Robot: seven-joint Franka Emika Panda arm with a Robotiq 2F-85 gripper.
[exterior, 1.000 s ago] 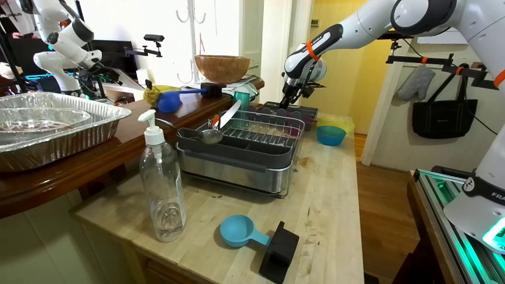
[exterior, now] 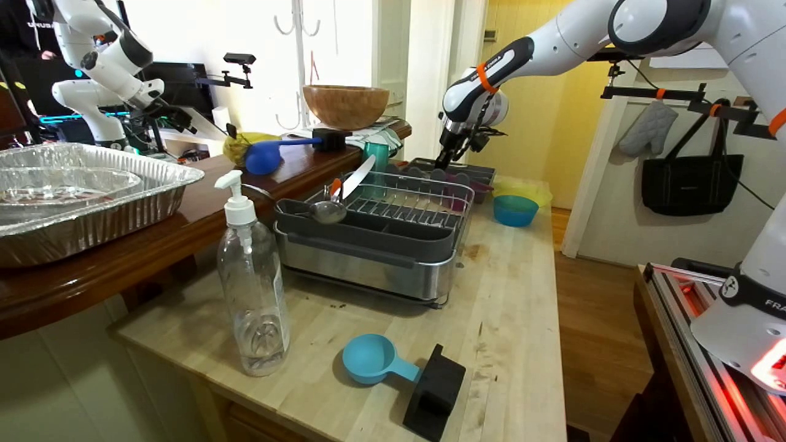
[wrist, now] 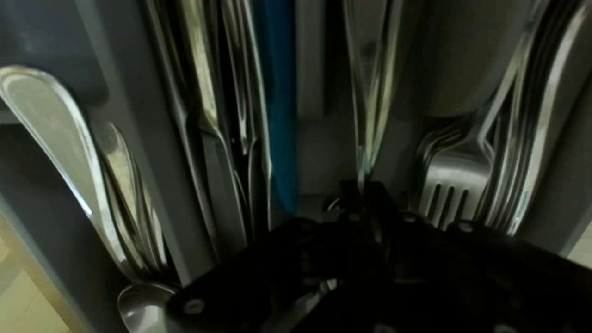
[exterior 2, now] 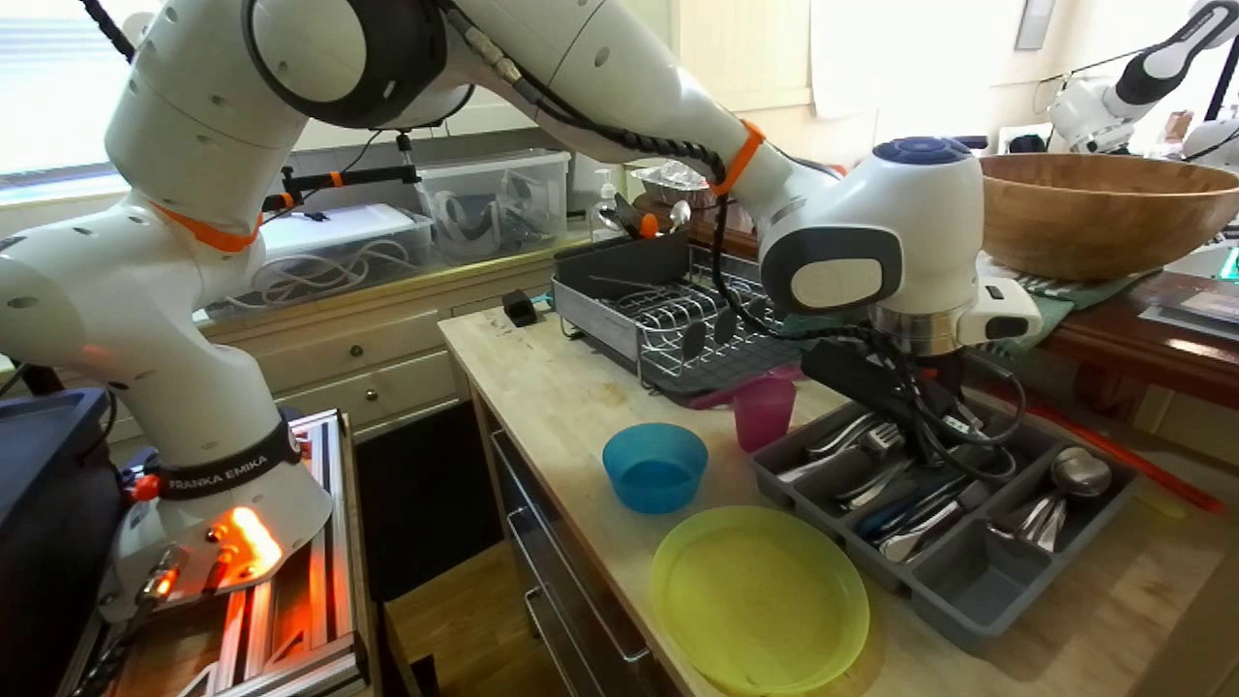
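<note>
My gripper reaches down into the grey cutlery tray (exterior 2: 996,610), its dark fingers close together. In the wrist view a thin silver utensil (wrist: 370,105) runs down to the fingertips and is pinched there; which kind it is cannot be told. Left of it, in the same view, stand a blue handle (wrist: 280,105) and several knives or handles (wrist: 200,61). To the right lies a fork (wrist: 458,180) among stacked cutlery. Spoons (exterior 2: 1074,474) fill a compartment of the tray in exterior view 2. Both exterior views hide the fingertips.
A yellow plate (exterior 2: 761,604), blue bowl (exterior 2: 655,467) and pink cup (exterior 2: 764,412) sit close beside the tray. Behind them stands the dish rack (exterior 2: 685,319). A wooden bowl (exterior 2: 1103,215) rests on the raised ledge. The counter's front strip (exterior: 508,331) holds a soap bottle, a blue scoop and a black block.
The light at my arm's base has turned from green to red. My arm and the counter items look unmoved; another robot arm in the background has shifted slightly.
</note>
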